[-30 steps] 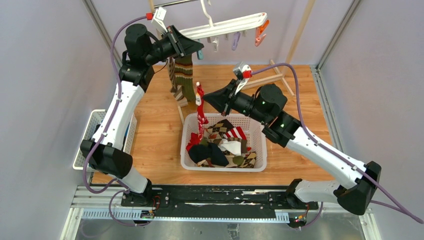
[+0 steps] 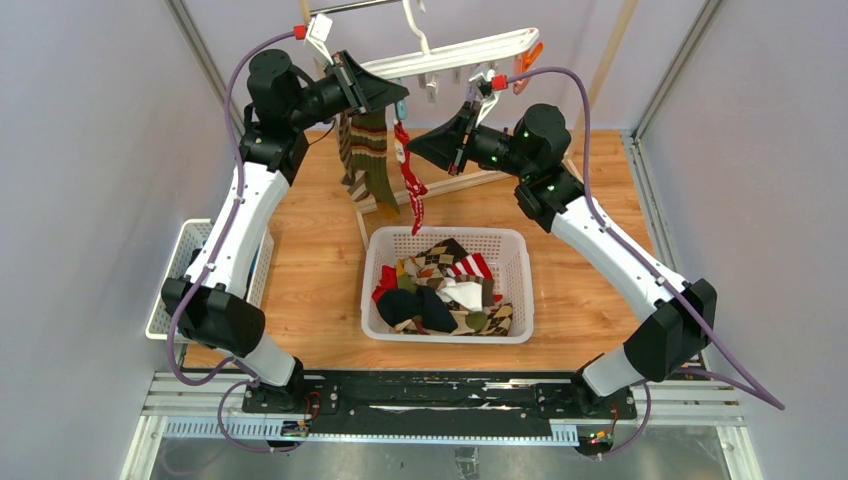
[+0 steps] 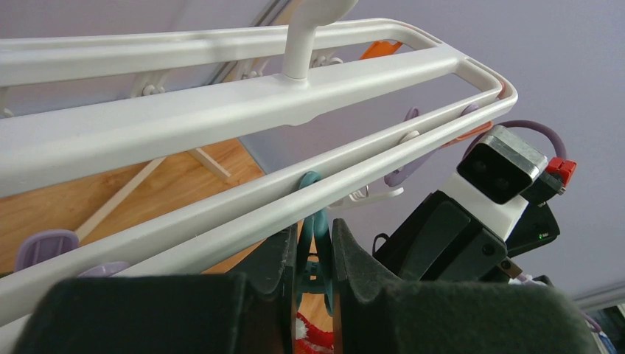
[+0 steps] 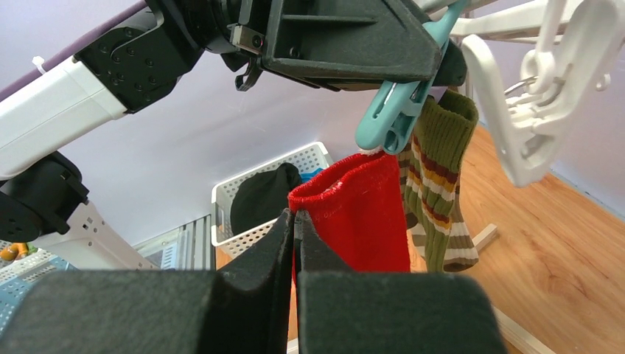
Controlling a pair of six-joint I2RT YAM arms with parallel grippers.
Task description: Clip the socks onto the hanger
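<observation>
A red patterned sock (image 2: 410,180) hangs from my right gripper, which is shut on its upper edge. Up at the white hanger (image 2: 455,55), my left gripper is closed around the teal clip (image 3: 309,221), one finger on each side of its handles. In the right wrist view the lower end of the teal clip (image 4: 390,122) meets the sock's top edge (image 4: 346,177); I cannot tell whether fabric lies between the clip's jaws. Striped and olive socks (image 4: 442,169) hang behind it.
A white clip (image 4: 545,88) hangs close beside the teal one; an orange clip (image 2: 527,65) is at the hanger's right end. Below stands a white basket (image 2: 520,270) full of socks. Another basket (image 2: 190,240) sits at the left, partly behind the left arm.
My right gripper has risen with the red sock from above the basket up to the teal clip. The left arm has stayed in place at the hanger.
</observation>
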